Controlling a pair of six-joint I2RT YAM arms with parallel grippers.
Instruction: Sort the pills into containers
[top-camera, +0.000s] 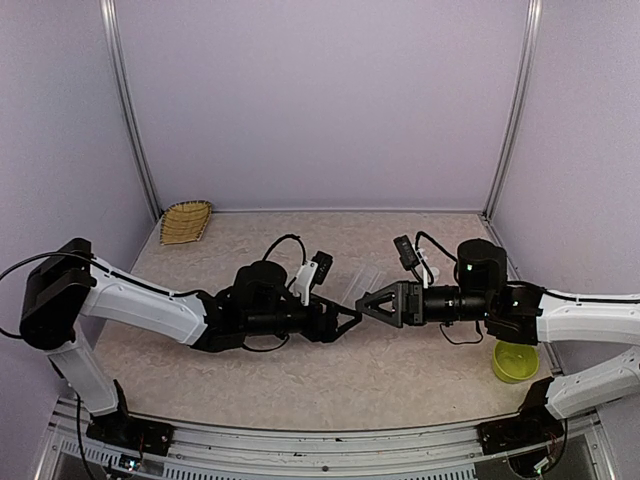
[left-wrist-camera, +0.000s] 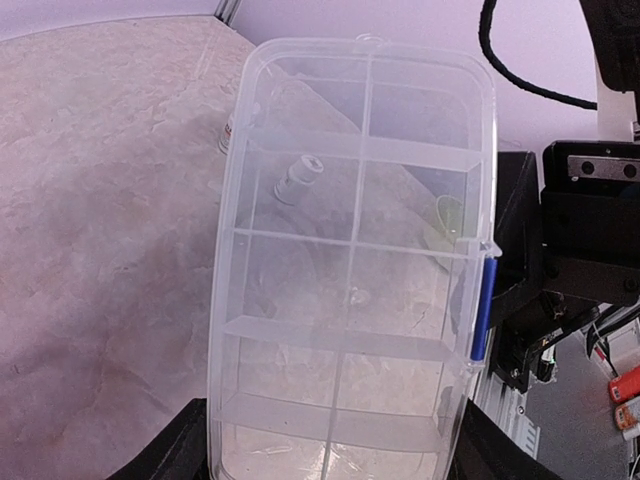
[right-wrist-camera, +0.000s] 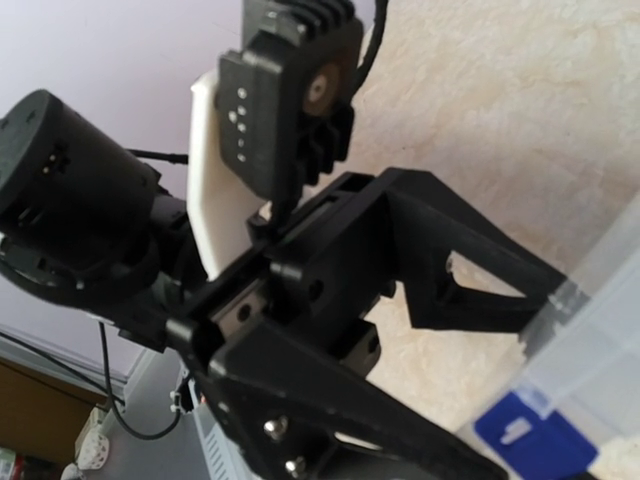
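A clear divided pill box (left-wrist-camera: 350, 240) with a blue latch (left-wrist-camera: 484, 310) fills the left wrist view. My left gripper (top-camera: 352, 314) is shut on its near end and holds it above the table. The box (top-camera: 362, 284) is faint in the top view, between the two grippers. My right gripper (top-camera: 380, 304) stands open beside it, its fingers (right-wrist-camera: 480, 235) spread and the latch (right-wrist-camera: 535, 437) close to their tips; whether they touch cannot be told. No pills show in the box. Through it I see a small white bottle (left-wrist-camera: 298, 180) on the table.
A green bowl (top-camera: 515, 362) stands at the right front, below the right arm. A woven basket (top-camera: 186, 222) lies at the back left. The table's front and left middle (top-camera: 250, 385) are otherwise clear.
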